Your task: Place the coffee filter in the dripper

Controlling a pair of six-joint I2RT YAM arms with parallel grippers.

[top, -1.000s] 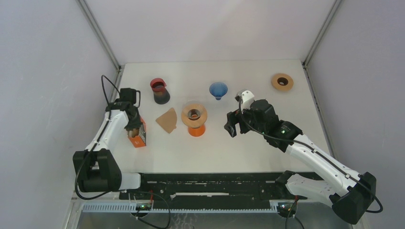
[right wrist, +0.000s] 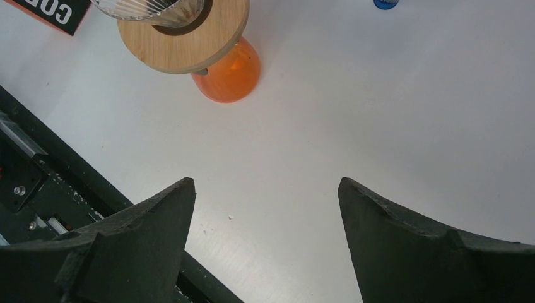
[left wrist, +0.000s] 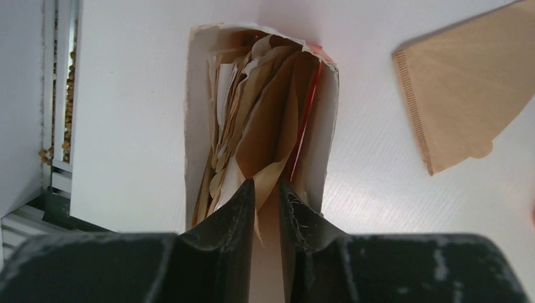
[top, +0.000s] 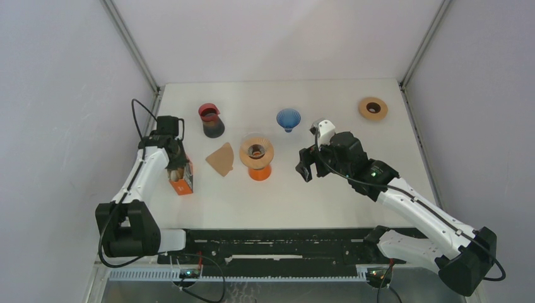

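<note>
An orange box [top: 183, 183] on the left holds a stack of brown paper coffee filters [left wrist: 268, 120], standing on edge. In the left wrist view my left gripper is a little open at the box's near end. The edge of one filter shows in the gap by the left finger, and it is not visibly pinched. A clear dripper [top: 255, 146] sits in a wooden collar [top: 265, 161] above an orange base [top: 259, 173]. My right gripper stands open and empty over bare table, right of the dripper.
One brown filter [top: 220, 159] lies flat between the box and dripper. Behind stand a dark carafe with a red rim [top: 211, 121] and a blue dripper [top: 288, 118]. Another wooden ring [top: 373, 108] lies at the far right. The table's front middle is free.
The left arm has shifted very slightly at the box, and the filters' look inside it varies a little. The right arm and the dripper have stayed put.
</note>
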